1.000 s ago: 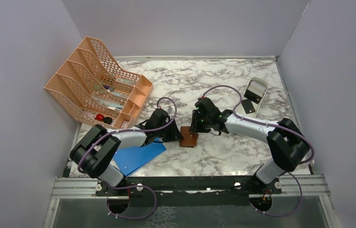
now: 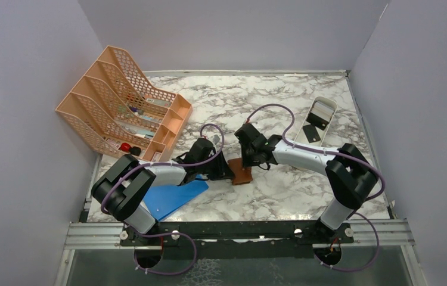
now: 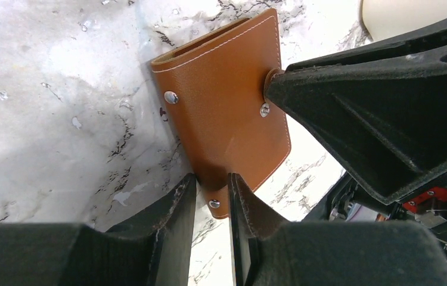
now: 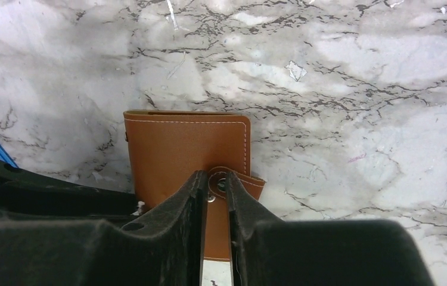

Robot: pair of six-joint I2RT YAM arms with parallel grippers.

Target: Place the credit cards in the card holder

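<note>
A brown leather card holder (image 2: 241, 171) lies on the marble table between my two arms, its strap and snap (image 4: 219, 180) across the right edge. My left gripper is part open, fingertips right at the holder's left edge, with a narrow gap between them. My right gripper stands over the strap, slightly parted, the snap showing between its tips. In the left wrist view a dark right finger (image 3: 328, 101) touches the strap end. No card shows clearly outside the holder.
A white tray (image 2: 330, 102) at the right holds dark flat items, too small to identify. An orange slotted rack (image 2: 173, 125) with small objects stands at the left. A blue folder (image 2: 176, 196) lies under my left arm. The table's back middle is clear.
The card holder has shifted slightly right and tilted a little. My left gripper has edged right and my right gripper has moved left over the holder.
</note>
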